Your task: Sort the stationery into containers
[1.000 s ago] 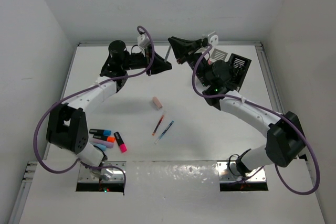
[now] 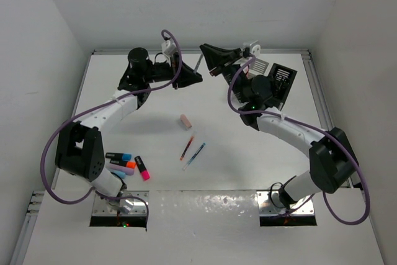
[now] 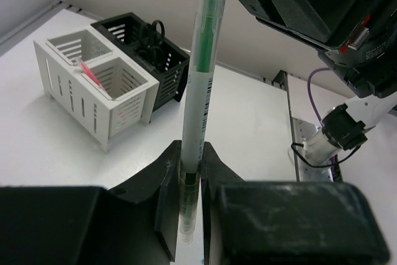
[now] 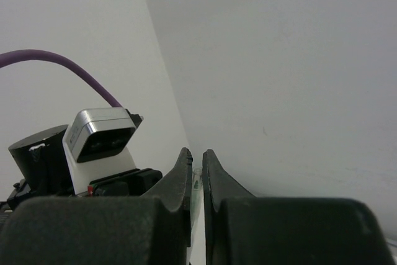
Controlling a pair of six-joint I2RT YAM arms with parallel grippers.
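My left gripper [image 2: 195,76] is shut on a clear pen with a green inside [image 3: 200,110], held upright in the left wrist view. My right gripper [image 2: 207,50] is raised close beside the pen's upper end; in the right wrist view its fingertips meet, with the pen's clear body just behind them. A white slotted container [image 3: 87,110] and a black one [image 3: 170,76] stand at the back right, a pink item in the white one. An eraser-like pink block [image 2: 185,121], two pens [image 2: 187,145] and several markers [image 2: 142,167] lie on the table.
The containers are partly hidden under my right arm in the top view. The white table [image 2: 161,128] is clear around the middle-left. Side walls and metal rails edge it.
Both arms are nearly still; the right arm and its cable have shifted very slightly. The pen remains in my left gripper.
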